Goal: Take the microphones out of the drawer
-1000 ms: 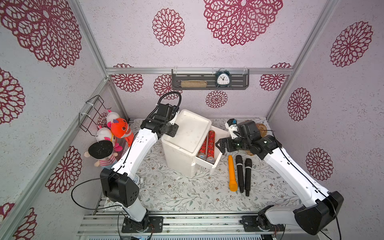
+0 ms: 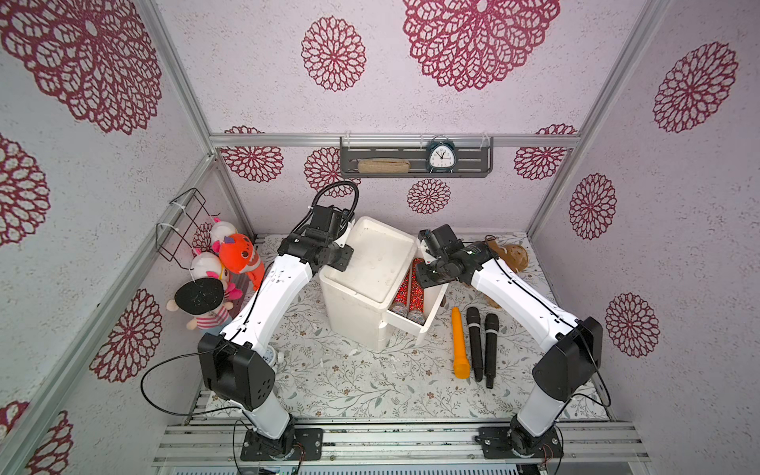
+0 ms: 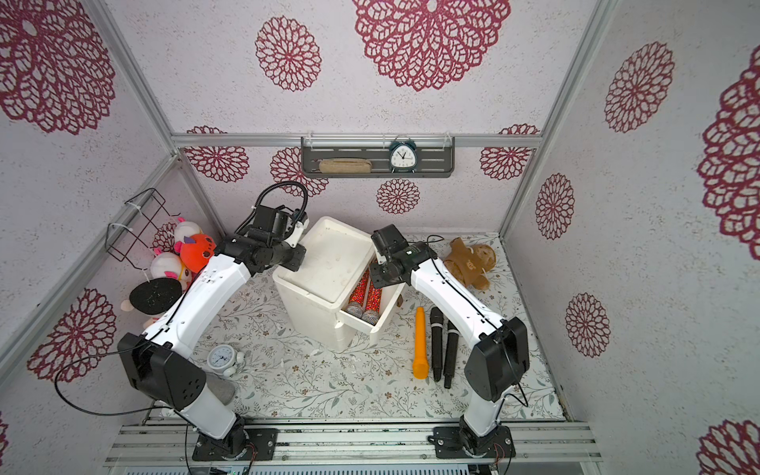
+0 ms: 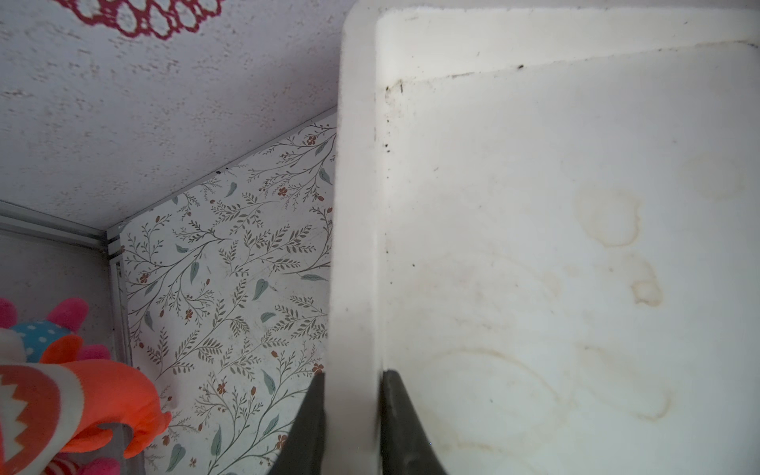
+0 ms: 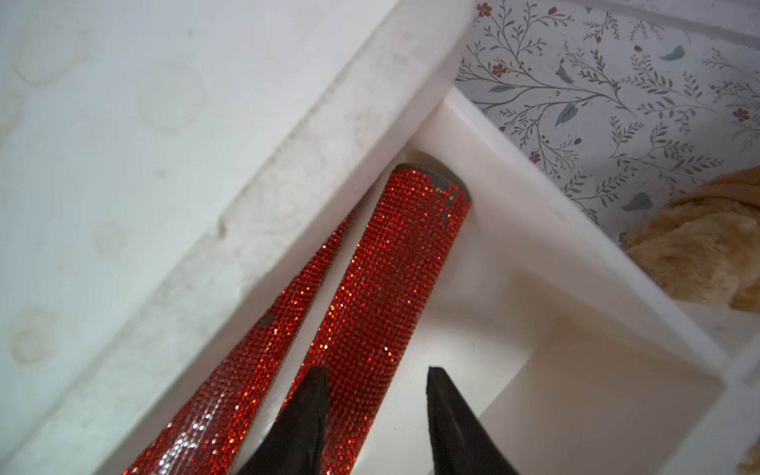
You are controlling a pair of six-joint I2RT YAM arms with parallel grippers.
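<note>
Two microphones with red glittery handles lie side by side in the pulled-out white drawer point(image 2: 407, 323). In the right wrist view, the right-hand microphone point(image 5: 388, 293) shows its full handle end. The left-hand microphone point(image 5: 257, 356) is partly covered by the box's top edge. My right gripper is over the drawer, its fingers apart; the left finger point(image 5: 312, 411) overlaps the right-hand microphone in view, and bare drawer floor shows beside the other finger. I cannot see contact. My left gripper is shut on the left rim of the white box point(image 4: 354, 237).
An orange microphone point(image 2: 459, 344) and two black microphones point(image 2: 475, 340) lie right of the drawer. A brown plush toy point(image 3: 471, 261) sits behind the right arm. Plush toys point(image 2: 240, 255) hang at the left. The table front has a small white alarm clock at the left.
My right gripper has moved left, from the drawer's right side to over the microphones, with its arm swinging inward. The left arm and the box have stayed still.
</note>
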